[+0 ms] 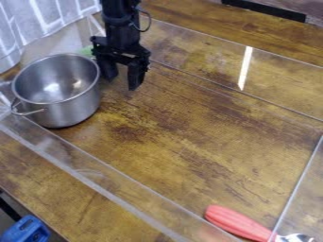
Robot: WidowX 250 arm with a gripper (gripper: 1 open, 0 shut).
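Observation:
My black gripper [123, 64] is low at the back left, just behind a large steel pot [56, 90] with loop handles; I cannot tell whether it is open or shut or what lies between its fingers. A small green thing [87, 53] is partly visible beside it, behind the pot.
A red-handled metal utensil [240, 222] lies at the front right. A blue object [28, 231] sits at the bottom left corner. Clear barriers edge the wooden table [190, 113], whose middle is free. A white wall is at the back left.

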